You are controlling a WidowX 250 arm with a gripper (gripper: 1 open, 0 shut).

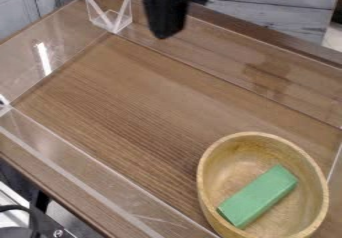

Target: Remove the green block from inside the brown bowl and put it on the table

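Note:
The green block [258, 196] lies flat inside the brown bowl [215, 160], a light tan round bowl at the lower right of the camera view. It rests at a slant on the bowl's floor, with nothing on top of it. At the top of the view, far from the bowl, is the dark, blurred gripper [166, 27]. Its fingers cannot be made out, so whether it is open or shut does not show.
The wooden table [140, 102] is bare across its middle and left. A clear plastic piece [111, 15] stands at the upper left edge. Dark cables [24, 217] lie off the table at the lower left.

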